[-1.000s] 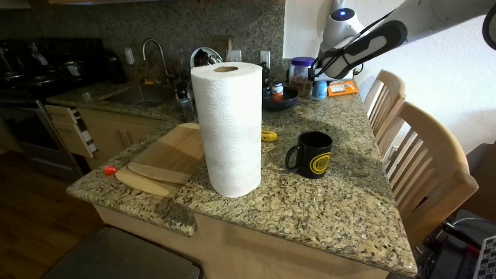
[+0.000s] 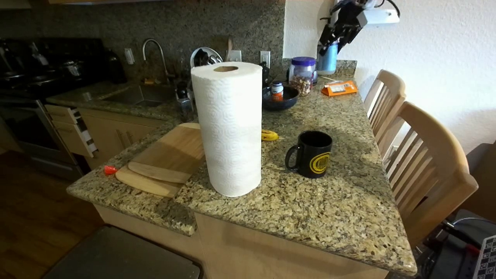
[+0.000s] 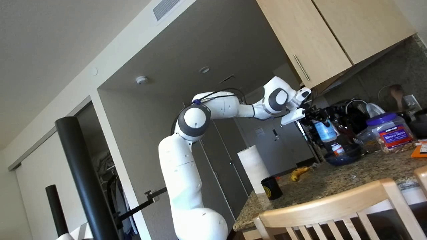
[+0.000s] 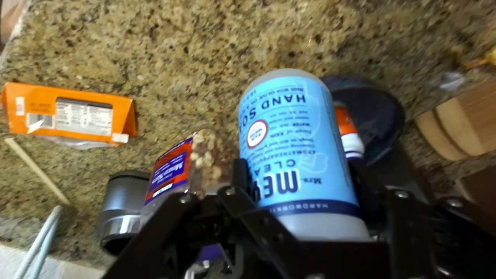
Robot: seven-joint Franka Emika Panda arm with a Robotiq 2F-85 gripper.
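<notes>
A blue bottle labelled hand soap (image 4: 295,135) is held between the black fingers of my gripper in the wrist view. The gripper is shut on its upper part, and the bottle's top is hidden by the fingers. In exterior view 1 the soap bottle (image 2: 328,60) hangs clear of the counter (image 2: 344,135) at its far end, below my gripper (image 2: 335,44). From the side, in exterior view 2, the bottle (image 3: 326,132) is tilted and raised above the counter.
Near the bottle stand a purple-lidded nut jar (image 2: 303,72), a dark bowl (image 2: 281,99) with a small white-and-orange bottle (image 2: 277,90), and an orange package (image 2: 340,88). Closer are a black mug (image 2: 316,154), a paper towel roll (image 2: 228,130) and a banana (image 2: 269,135). Chairs (image 2: 418,158) line the right edge.
The soap bottle has risen off the counter beside the nut jar, with my gripper around it. My arm has lifted, and its large links have left exterior view 1.
</notes>
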